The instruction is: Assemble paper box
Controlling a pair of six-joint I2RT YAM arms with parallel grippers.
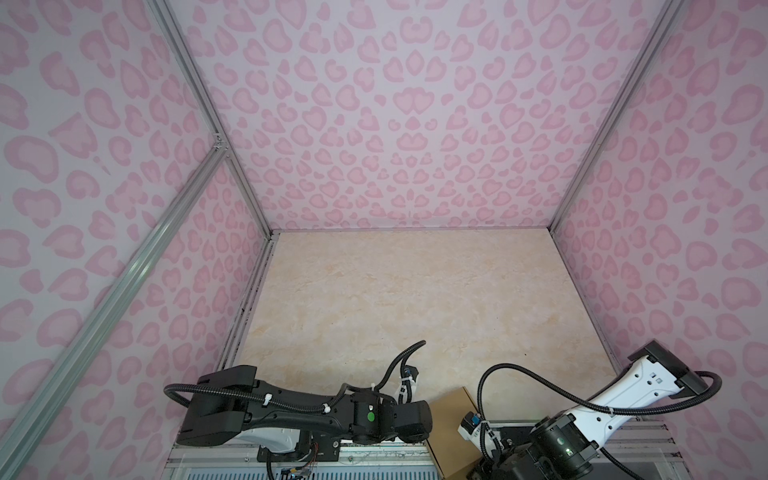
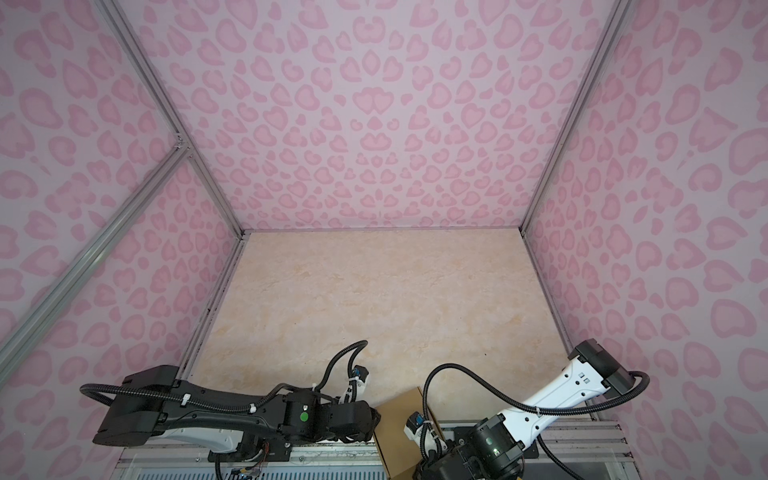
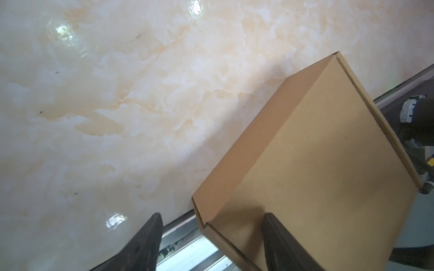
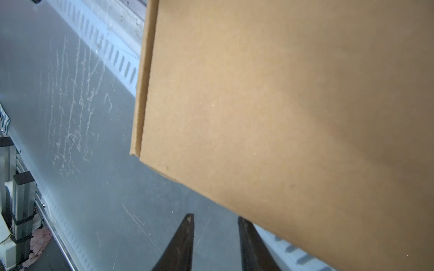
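Note:
A brown cardboard box (image 1: 448,424) lies at the near edge of the floor between both arms, seen also in the top right view (image 2: 396,432). In the left wrist view, its top panel (image 3: 316,171) has short folded sides. My left gripper stands part open at the box's lower-left corner, one finger over the panel, the other over floor. In the right wrist view, my right gripper stands open beside the edge of a large cardboard panel (image 4: 280,99), with nothing visible between its fingers.
The marble-patterned floor (image 1: 412,296) is clear behind the arms. Pink walls and metal rails enclose it. Metal framing (image 2: 336,464) and a grey surface run along the near side.

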